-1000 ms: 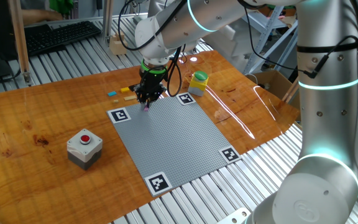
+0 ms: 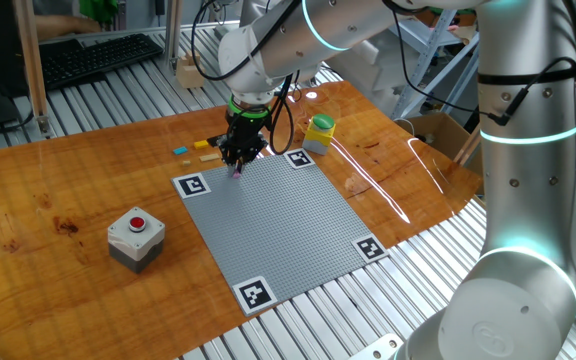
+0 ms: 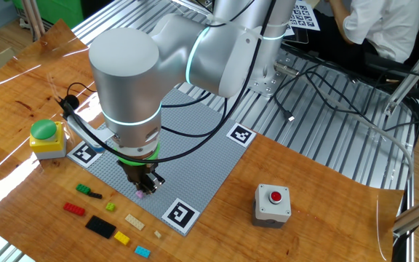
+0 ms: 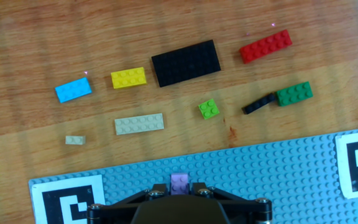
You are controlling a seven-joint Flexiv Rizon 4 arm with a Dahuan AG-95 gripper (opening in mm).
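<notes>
A small lilac brick (image 4: 179, 183) sits between the fingertips of my gripper, which looks shut on it, low in the wrist view. The brick is over the studded baseplate (image 4: 229, 171), close to its edge beside the loose bricks. In exterior view 2 the brick (image 3: 140, 194) shows as a pink spot under the gripper (image 3: 142, 191). Exterior view 1 has the gripper (image 2: 235, 168) at the plate's far edge. Whether the brick touches the studs cannot be made out.
Loose bricks lie on the wood beyond the plate: blue (image 4: 73, 90), yellow (image 4: 128, 78), large black (image 4: 186, 63), red (image 4: 265, 46), light green (image 4: 209, 109), dark green (image 4: 294, 94) and beige (image 4: 139, 124). A red-button box (image 2: 136, 238) and a green-button box (image 2: 319, 133) stand nearby. Most of the plate is bare.
</notes>
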